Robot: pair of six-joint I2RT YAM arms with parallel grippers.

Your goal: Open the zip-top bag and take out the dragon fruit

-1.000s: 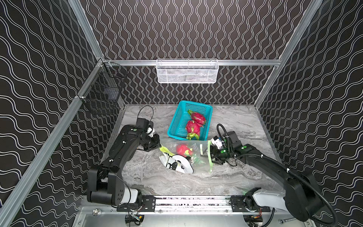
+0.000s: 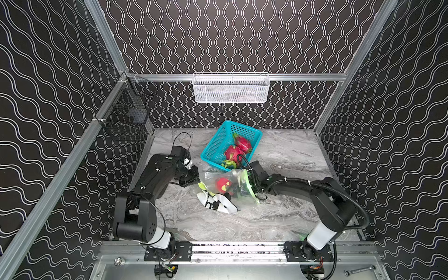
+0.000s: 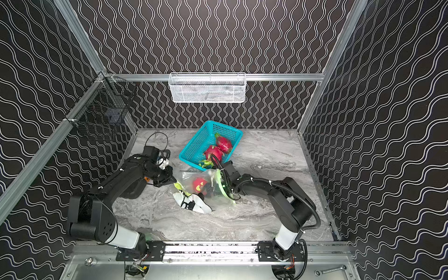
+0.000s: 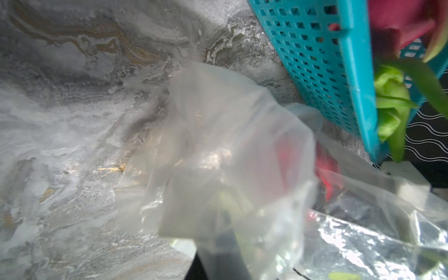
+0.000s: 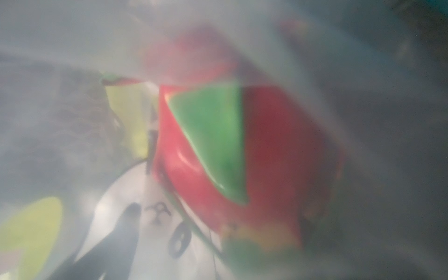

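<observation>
A clear zip top bag (image 2: pixel 212 179) with a panda print (image 2: pixel 219 204) and a lime-green strip at its mouth (image 2: pixel 252 190) lies on the table. Inside it is a red dragon fruit (image 2: pixel 224 185), filling the middle of the right wrist view with a green scale (image 5: pixel 217 140), blurred by film. My left gripper (image 2: pixel 197 181) is shut on the bag's left end; gathered plastic (image 4: pixel 224 154) covers most of its fingers in the left wrist view. My right gripper (image 2: pixel 246 184) reaches into the bag's mouth from the right, open beside the fruit. Its fingertips are obscured by plastic.
A turquoise basket (image 2: pixel 213 140) with dragon fruits (image 2: pixel 234 153) stands just behind the bag, close to my right wrist. A white wire basket (image 2: pixel 231 88) hangs on the back wall. Bare table (image 2: pixel 294 149) lies to the right and in front.
My right gripper has moved left into the bag's mouth, bunching the plastic and pushing the green strip left. The turquoise basket has shifted slightly left and turned. My left gripper has hardly moved.
</observation>
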